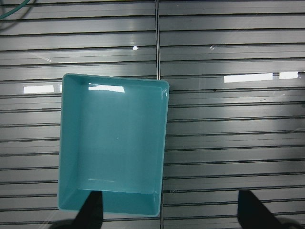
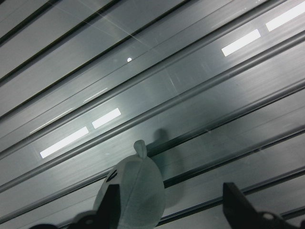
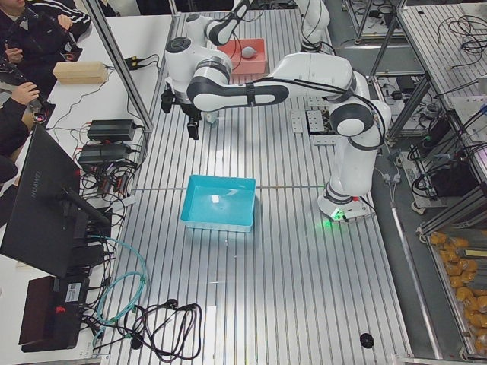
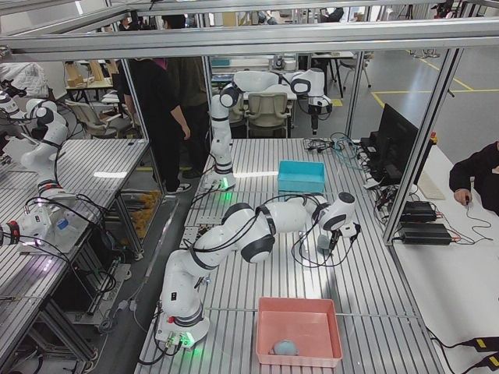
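Note:
A teal plush toy with a small stalk on top [image 2: 140, 186] lies on the slatted table beneath my right gripper, which is open, its fingers either side and above. In the camera right view that gripper hangs over the toy at the middle of the table. My left gripper is open and raised, looking down on an empty blue tray [image 1: 112, 143]. A pink bin [image 4: 299, 319] at the table's near end in the camera right view holds a rounded grey-blue object [image 4: 284, 347].
A monitor [image 3: 42, 201], black boxes and loose cables crowd the side of the table. Aluminium posts frame it. The bare slatted surface around the blue tray [image 3: 218, 201] is mostly clear.

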